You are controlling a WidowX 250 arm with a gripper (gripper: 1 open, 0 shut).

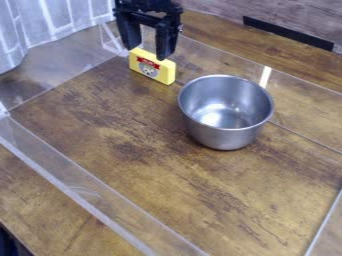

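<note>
My black gripper (pixel 147 40) is at the top centre of the camera view, open, just above a small yellow box (pixel 152 66) with a red and white picture on its face. The box stands on the wooden table near the back. To its right and nearer sits a large steel bowl (pixel 226 110).
The wooden table (pixel 147 190) is clear in front and at the right. Clear edging strips run along the left and back, with a pale crumpled sheet (pixel 27 40) at the top left.
</note>
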